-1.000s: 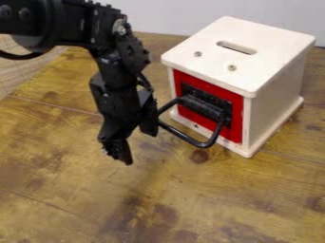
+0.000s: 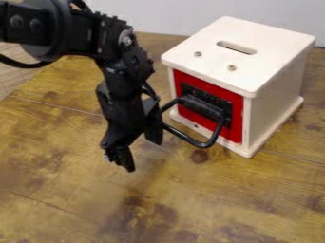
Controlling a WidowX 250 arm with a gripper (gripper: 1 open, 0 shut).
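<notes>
A white box (image 2: 275, 95) with a red front panel (image 2: 225, 134) stands at the right, a slot and two small knobs on its top. A black U-shaped handle (image 2: 202, 143) juts forward from the dark fitting in the red panel. My black gripper (image 2: 122, 154) hangs low to the left of the box, its tips pointing down over the wooden floor. Part of the arm is at or behind the left end of the handle; whether they touch is unclear. I cannot tell whether the fingers are open or shut.
The wooden floor (image 2: 152, 209) is clear in front and at lower left. A white wall (image 2: 152, 14) runs along the back, behind the box.
The arm and gripper have shifted slightly over the last second, with the gripper a little farther right and lower. The box and its handle look unmoved.
</notes>
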